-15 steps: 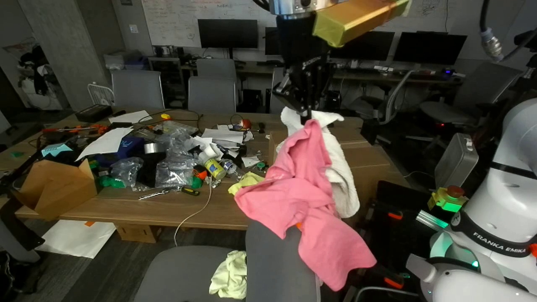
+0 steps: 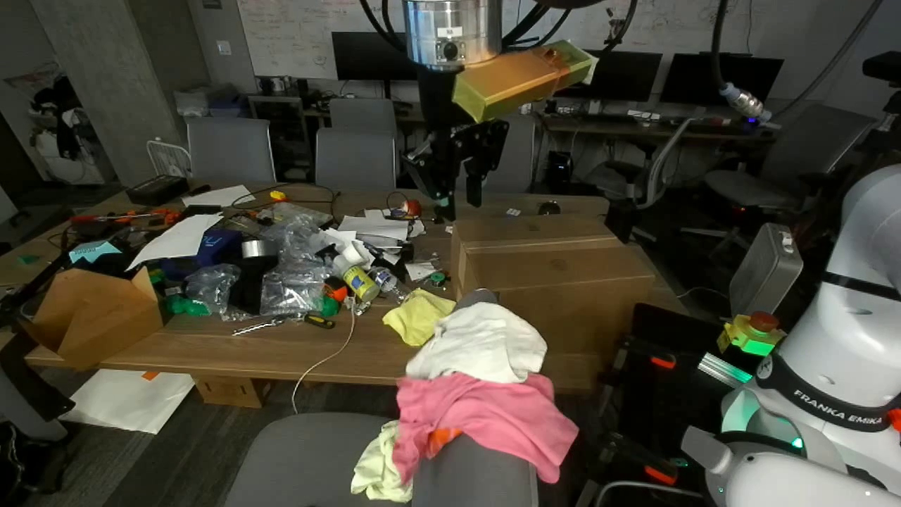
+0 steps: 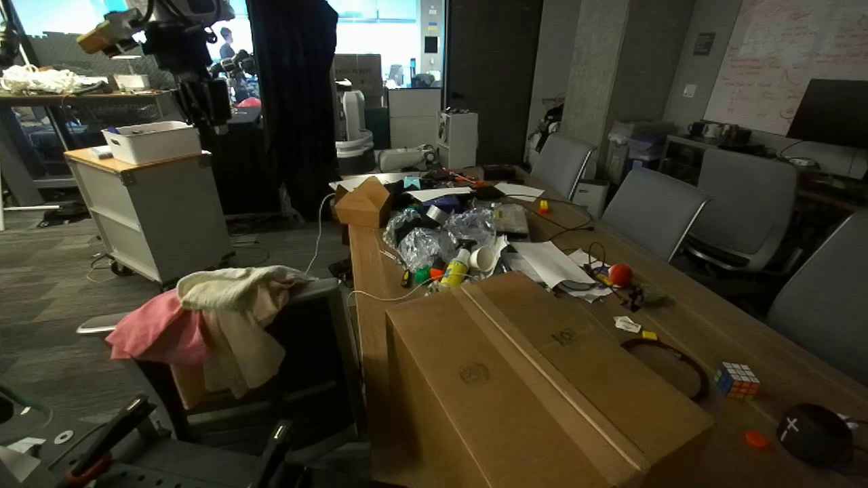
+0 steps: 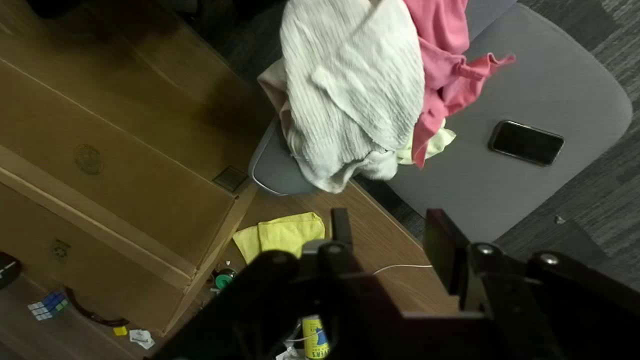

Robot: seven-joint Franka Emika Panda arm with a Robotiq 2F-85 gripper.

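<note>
My gripper hangs in the air with its fingers apart and nothing between them. In exterior view 1 the gripper (image 2: 460,198) is above the table's box, higher than the cloths. A white cloth (image 2: 479,342) and a pink cloth (image 2: 486,414) lie draped over the back of the grey chair, the white one nearer the table. From the wrist view, the white cloth (image 4: 360,84) bunches over the chair back, with the pink cloth (image 4: 441,78) beside it. A pale yellow-green cloth (image 2: 381,465) rests on the seat, partly under the pink. A yellow cloth (image 4: 282,234) lies on the table.
A large cardboard box (image 2: 549,274) takes up the near end of the table. Bags, papers and tools clutter the table's far part. A phone (image 4: 526,143) lies on the grey chair seat (image 4: 540,78). A loose cable (image 2: 334,351) hangs off the table edge.
The pink and white cloths, earlier hanging raised from the gripper, have dropped onto the chair back. My gripper has let go and shifted left in exterior view 1.
</note>
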